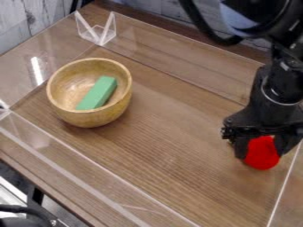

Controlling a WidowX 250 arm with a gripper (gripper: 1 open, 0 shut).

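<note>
My black gripper (pixel 256 129) is low over the red round object (pixel 261 155) at the right of the camera view, its fingers reaching down around the top of it and partly hiding it. Whether the fingers grip it or only surround it, I cannot tell. The small pale green item near it is mostly or wholly hidden behind the gripper.
A wooden bowl (pixel 117 67) holding a green block (pixel 96 93) sits at the left. A white wire-like item (pixel 92 29) stands at the back left. The middle and front of the table are clear.
</note>
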